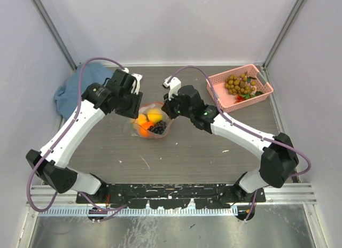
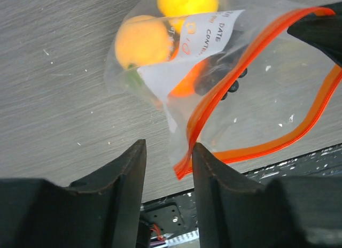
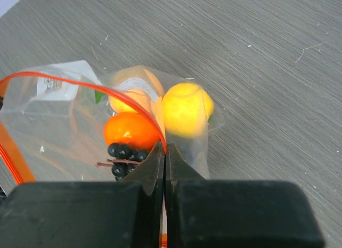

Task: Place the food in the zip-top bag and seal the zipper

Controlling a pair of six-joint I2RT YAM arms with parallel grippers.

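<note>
The clear zip top bag (image 1: 166, 131) sits mid-table, its orange-rimmed mouth spread wide. Inside lie an orange (image 3: 130, 130), a yellow fruit (image 3: 185, 110), a paler orange-yellow fruit (image 2: 140, 42) and a bunch of dark grapes (image 3: 124, 155). My left gripper is part open at one corner of the mouth; the orange rim (image 2: 195, 125) dips beside its right-hand finger, with a gap to the other finger. On the opposite side, my right gripper is shut on the bag's orange rim (image 3: 140, 107).
A pink basket (image 1: 223, 97) with grapes (image 1: 239, 84) and red items stands at the back right. A blue cloth (image 1: 80, 90) lies at the back left. The table in front of the bag is clear.
</note>
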